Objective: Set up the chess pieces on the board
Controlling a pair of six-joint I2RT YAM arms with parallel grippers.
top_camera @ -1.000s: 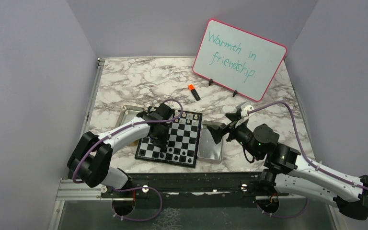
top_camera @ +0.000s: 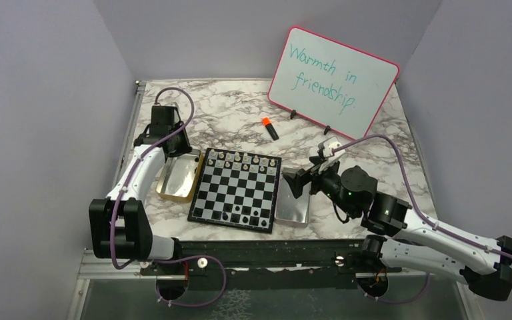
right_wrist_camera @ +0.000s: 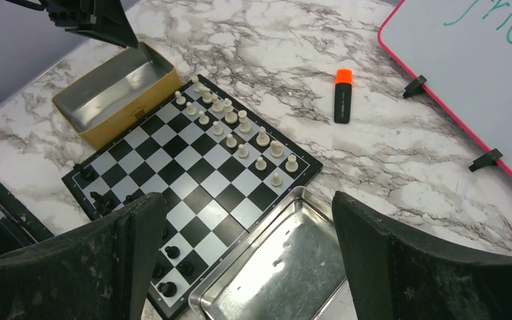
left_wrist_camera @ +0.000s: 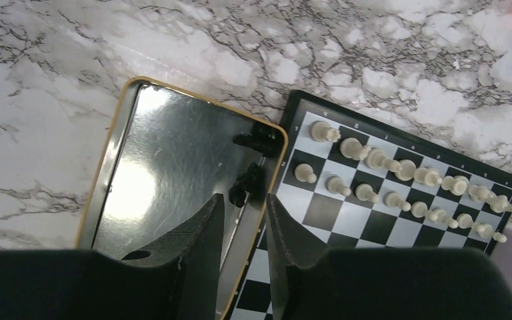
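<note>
The chessboard (top_camera: 235,190) lies mid-table. Two rows of white pieces (right_wrist_camera: 229,117) stand along its far side. Several black pieces (right_wrist_camera: 172,252) stand near its front edge, some hidden by a finger of my right gripper. In the left tray (left_wrist_camera: 173,160), a couple of black pieces (left_wrist_camera: 248,181) lie by the right wall. My left gripper hangs over this tray with its fingers parted; a black piece shows beyond the gap, none looks gripped. My right gripper stays wide open above the right tray (right_wrist_camera: 283,267), nothing between its fingers.
The visible part of the right tray is empty. An orange-capped marker (top_camera: 270,129) lies behind the board, and a whiteboard (top_camera: 333,81) leans at the back right. Bare marble (top_camera: 223,110) stretches behind the board and left tray.
My left arm has swung from over the board, back and to the left, to the left tray, uncovering the white pieces. The right arm has barely shifted.
</note>
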